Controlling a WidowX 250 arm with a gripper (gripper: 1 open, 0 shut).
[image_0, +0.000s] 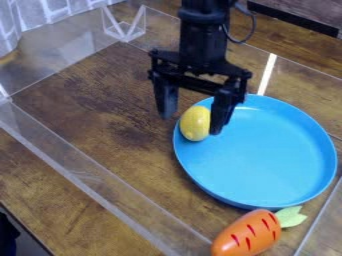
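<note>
My black gripper (195, 110) is lowered over a blue plate (265, 160), open, its two fingers on either side of and just above a yellow egg-shaped object (195, 124) on the plate's left part. Whether the fingers touch it cannot be told. An orange toy carrot (245, 236) with red stripes and a green top lies at the front, below the plate.
The wooden table (94, 110) is clear to the left of the plate. Transparent edging runs along the left and front, and a small white frame-like shape (123, 26) sits at the back left.
</note>
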